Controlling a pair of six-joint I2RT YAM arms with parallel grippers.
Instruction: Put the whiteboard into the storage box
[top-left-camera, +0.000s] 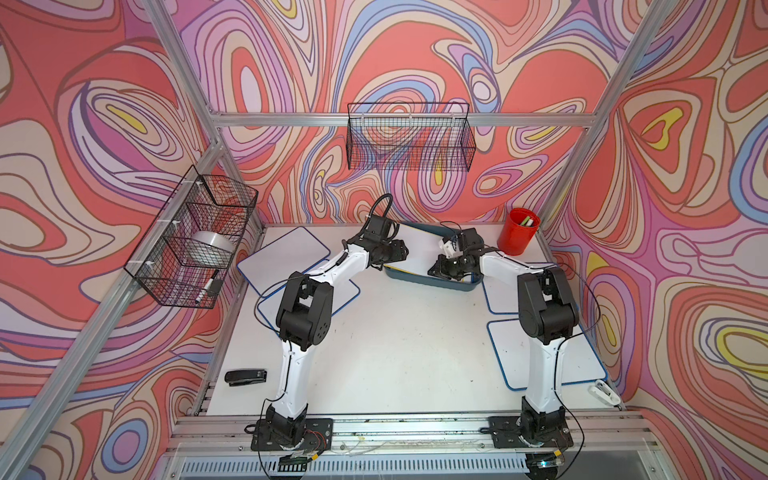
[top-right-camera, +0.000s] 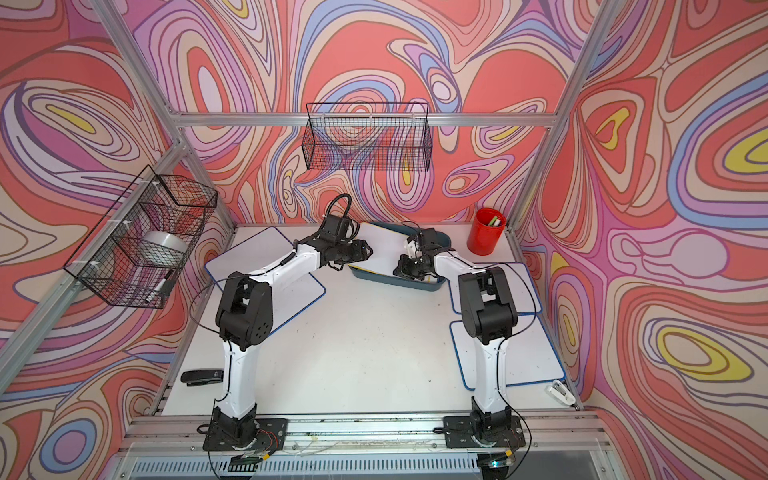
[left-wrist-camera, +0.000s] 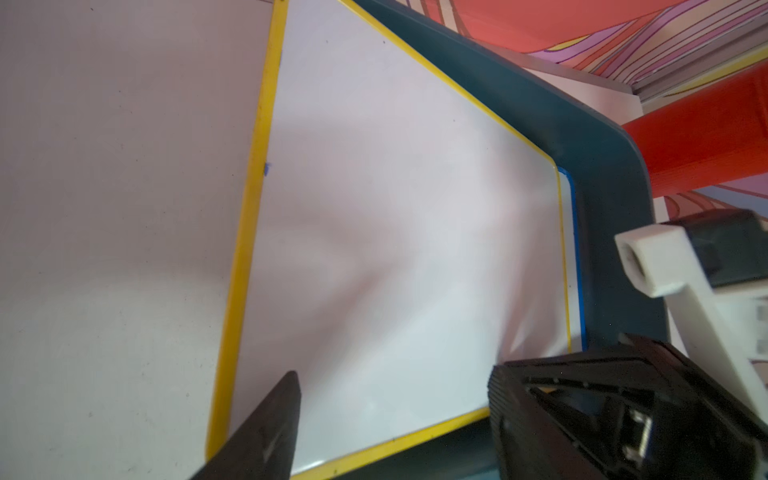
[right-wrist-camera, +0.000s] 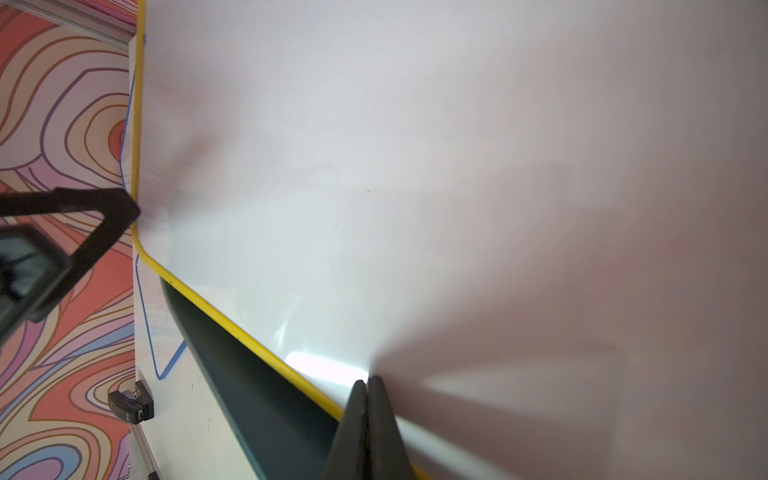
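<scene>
A yellow-edged whiteboard (left-wrist-camera: 400, 240) lies tilted in the dark teal storage box (top-left-camera: 428, 281), with a blue-edged board (left-wrist-camera: 569, 264) showing beneath it on one side. My left gripper (top-left-camera: 396, 257) is over the box's left end at the whiteboard; in the left wrist view its fingers are parted, with board surface between them. My right gripper is shut at the board's yellow edge along the box's near wall; whether any thin edge sits between its fingertips is unclear.
Blue-edged boards (top-left-camera: 284, 256) lie at left and right (top-left-camera: 544, 356). A red bucket (top-left-camera: 516, 236) stands back right. Wire baskets (top-left-camera: 408, 144) hang at back and left. A black stapler-like object (top-left-camera: 245, 376) lies front left. The middle front table is clear.
</scene>
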